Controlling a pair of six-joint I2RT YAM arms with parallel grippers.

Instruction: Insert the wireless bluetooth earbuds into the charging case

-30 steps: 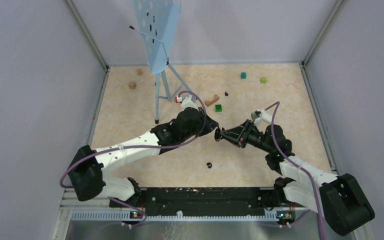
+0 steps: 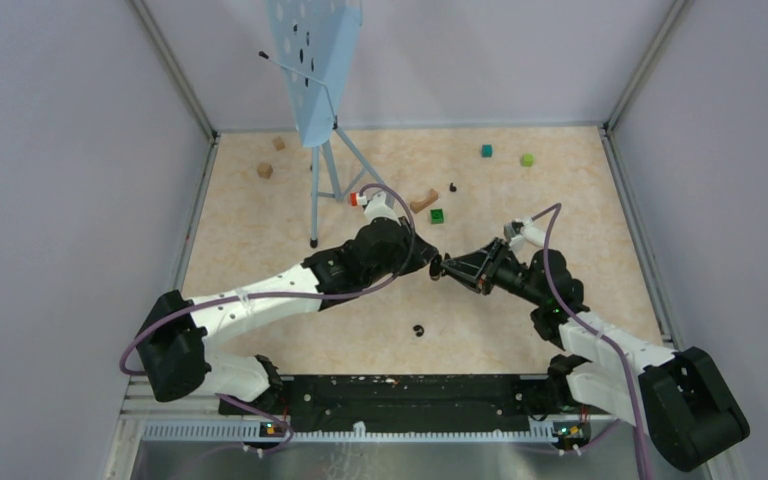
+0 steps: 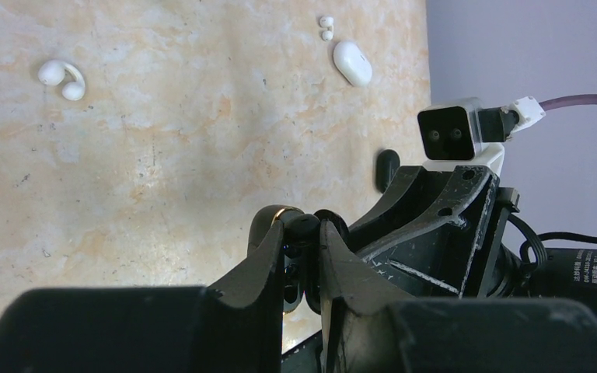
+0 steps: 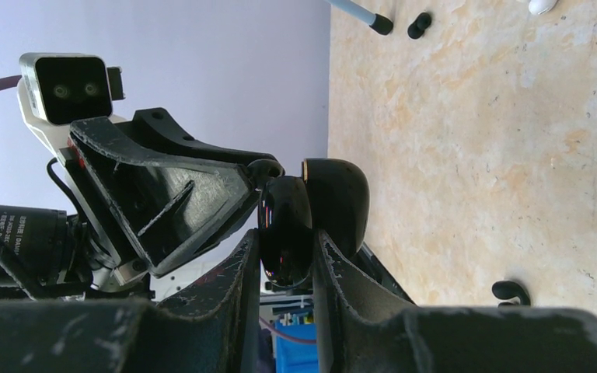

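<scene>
The glossy black charging case (image 4: 285, 221) stands upright between the fingertips of my right gripper, which is shut on it. Its lid is swung open, and gold trim edges the case (image 3: 263, 227) in the left wrist view. My left gripper is shut on a small dark piece that looks like a black earbud (image 3: 301, 224), right at the open case. How far it sits in the case is hidden by the fingers. Another black earbud (image 2: 419, 330) lies on the table in front, visible also as a black earbud (image 4: 511, 291) in the right wrist view.
A white earbud (image 3: 62, 79), a white case (image 3: 352, 64) and a black capsule-shaped item (image 3: 387, 169) lie on the table. Behind the left arm stands a light-blue tripod board (image 2: 315, 70). Coloured blocks, including a green block (image 2: 437, 216), lie farther back. The front table centre is mostly clear.
Hardly anything differs. The left arm has shifted very slightly at the case; the right arm and the case stay in place.
</scene>
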